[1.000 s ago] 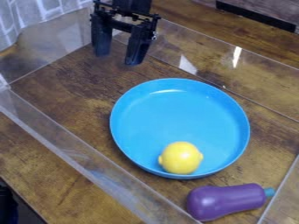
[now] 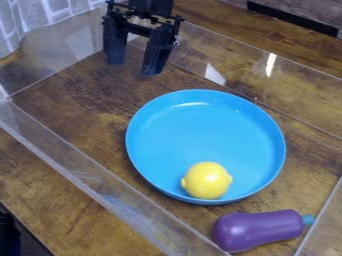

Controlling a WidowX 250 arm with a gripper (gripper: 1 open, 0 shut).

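A black gripper (image 2: 136, 54) hangs at the top centre of the camera view, its two fingers spread wide apart with nothing visible between them. Below it and to the right lies a blue plate (image 2: 201, 130), with a yellow ball-like object (image 2: 206, 180) near its front edge. A purple toy eggplant (image 2: 257, 229) lies outside the plate at the lower right.
Clear plastic walls border the wooden surface (image 2: 74, 120) on several sides. The wood left of the plate, below the gripper, is bare, as is the area at the upper right.
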